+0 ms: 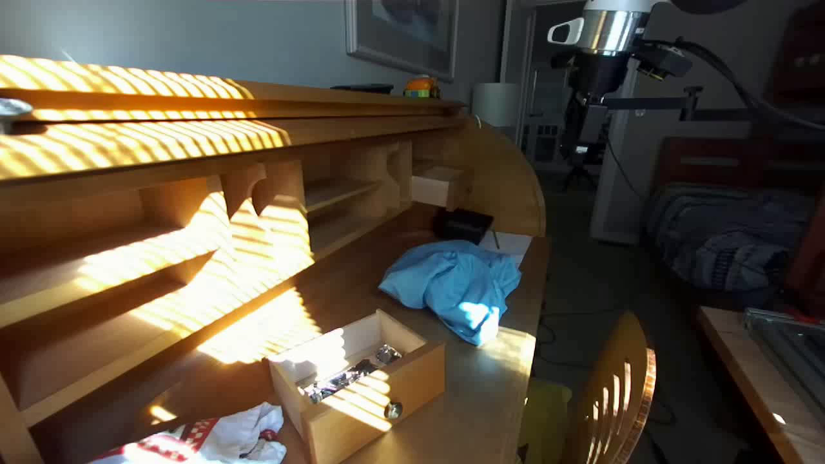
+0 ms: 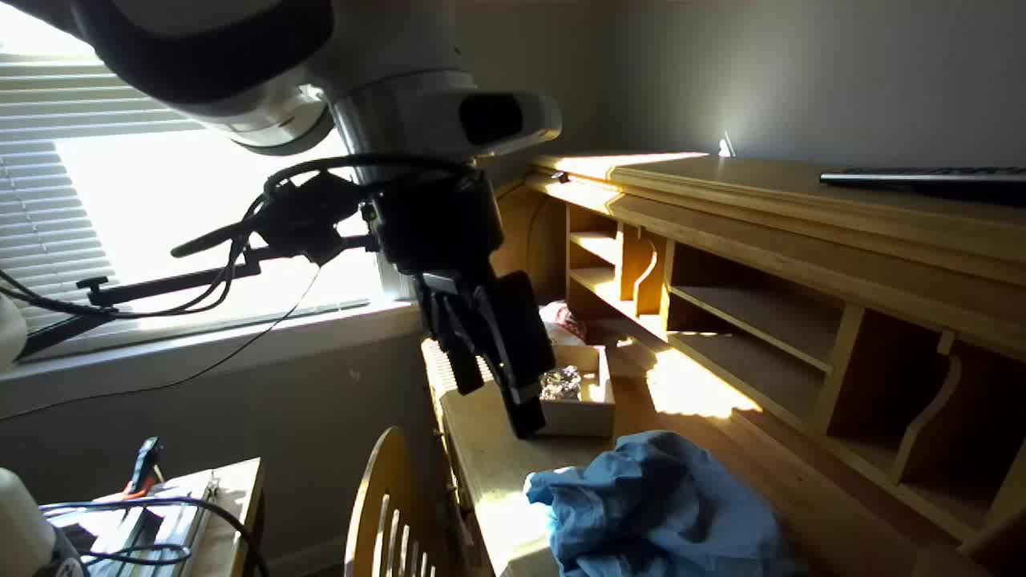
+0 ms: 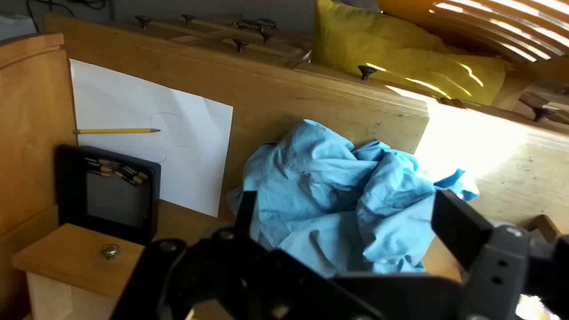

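A crumpled light-blue cloth (image 1: 456, 282) lies in a heap on the desktop. From the wrist it appears below and between my fingers, the cloth (image 3: 320, 186) filling the middle of the view. My gripper is open, its two black fingers wide apart with nothing held. In exterior view 1 the gripper (image 1: 581, 154) hangs high to the right of the desk, well clear of the cloth. The other exterior view has the gripper (image 2: 495, 409) in front of the small wooden drawer box (image 2: 577, 413), with the cloth (image 2: 664, 510) lower right.
A white paper (image 3: 186, 144) with a yellow pencil (image 3: 117, 130) lies beside a black tray (image 3: 152, 192) of short dark sticks. The drawer box (image 1: 379, 410) holds shiny items; near it is a red-and-white cloth (image 1: 209, 441). Cubbyholes line the desk's back. A chair (image 1: 619, 386) stands in front.
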